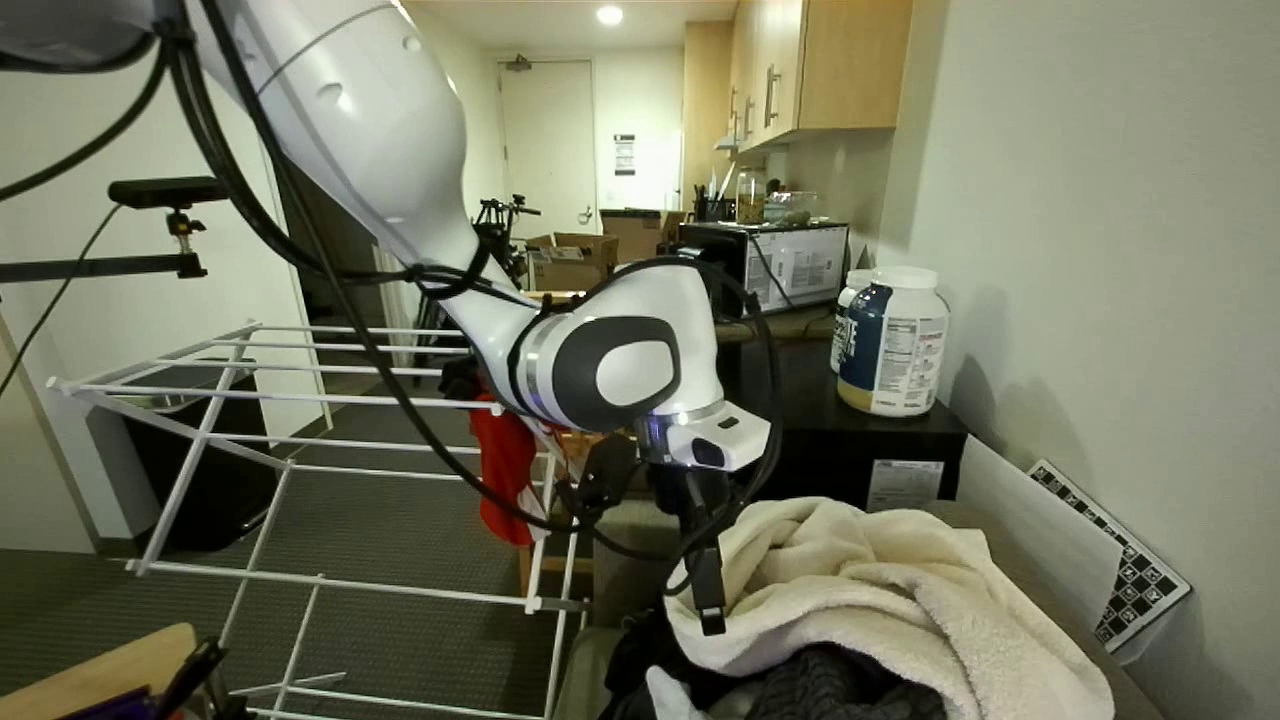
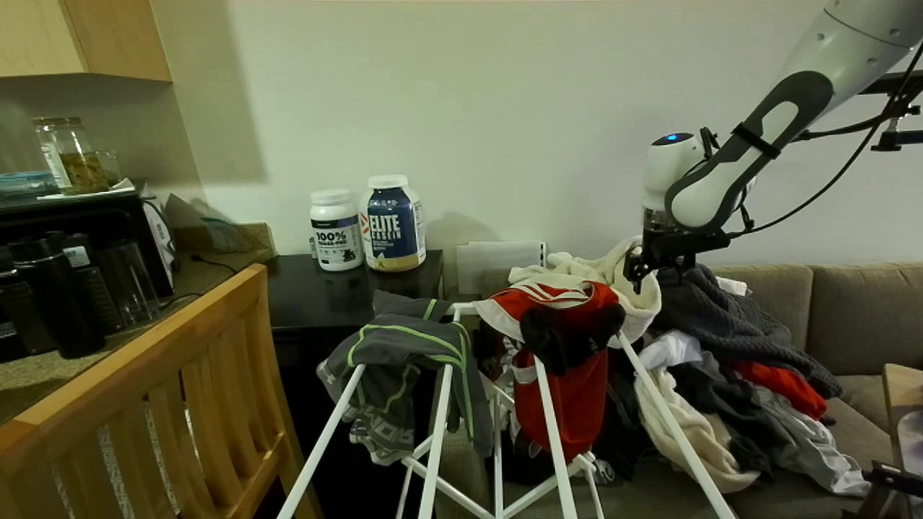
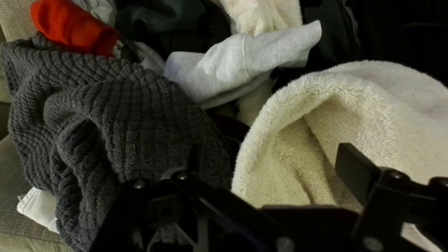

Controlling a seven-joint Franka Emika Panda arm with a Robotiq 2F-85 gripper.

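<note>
My gripper stands open over the laundry heap, and no cloth shows caught in it. Its right finger is over the cream fleece blanket; the left one lies against the view of the dark grey knitted blanket. In exterior view 1 one finger hangs in front of the cream blanket; whether it touches cannot be told. A light grey sleeve-like cloth and a red cloth lie farther up in the wrist view.
A white drying rack stands beside the couch, with a red-and-white garment and a grey garment on it. Two tubs, one a blue-labelled tub, stand on a black cabinet. A wooden chair is at left.
</note>
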